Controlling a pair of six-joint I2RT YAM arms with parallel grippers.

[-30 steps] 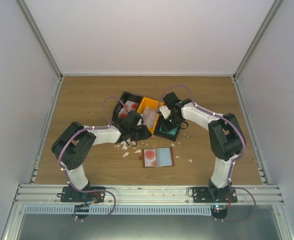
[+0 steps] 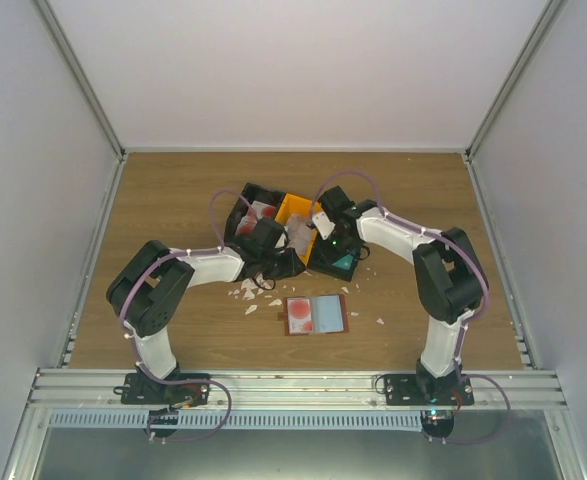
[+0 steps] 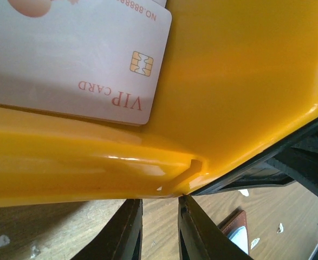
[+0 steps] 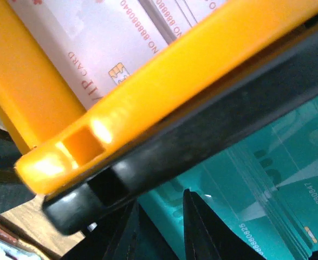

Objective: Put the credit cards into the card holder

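Note:
The brown card holder lies open at the front of the table, a red-and-white card on its left half and a light-blue surface on its right. In the left wrist view, white VIP cards lie in the yellow tray. At that tray's near edge, my left gripper has its fingers a little apart with nothing between them. Green cards fill the right black tray. Low over them, my right gripper is partly open; no card shows gripped.
A left black tray holds more red-and-white cards. Small white scraps are scattered around the holder. Both grippers work close together at the trays. Bare wood lies to the holder's right.
The right gripper has shifted slightly left and toward the near side over the green cards. The left arm's elbow has moved a little to the right. The holder has stayed in place.

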